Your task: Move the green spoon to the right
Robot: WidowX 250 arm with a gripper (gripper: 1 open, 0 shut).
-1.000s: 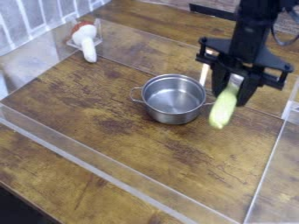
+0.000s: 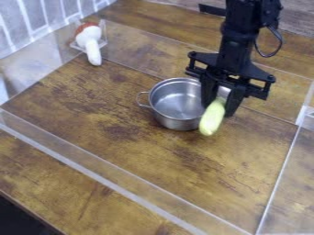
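The pale green spoon [image 2: 212,117] is held up by my gripper [image 2: 219,95], which is shut on it. It hangs steeply, lower end toward the camera, in front of the right side of the metal pot [image 2: 163,100]. Part of the pot's right rim is hidden behind the spoon and gripper. Whether spoon and pot touch, I cannot tell. The spoon's upper end is hidden by the dark fingers.
A white and orange mushroom-like toy [image 2: 91,44] lies at the far left. Bare wooden table [image 2: 110,165] spreads in front and to the left. A clear strip [image 2: 307,117] runs along the right side.
My gripper has moved left with the spoon, from right of the pot to in front of its right side. The pot and the toy have stayed in place.
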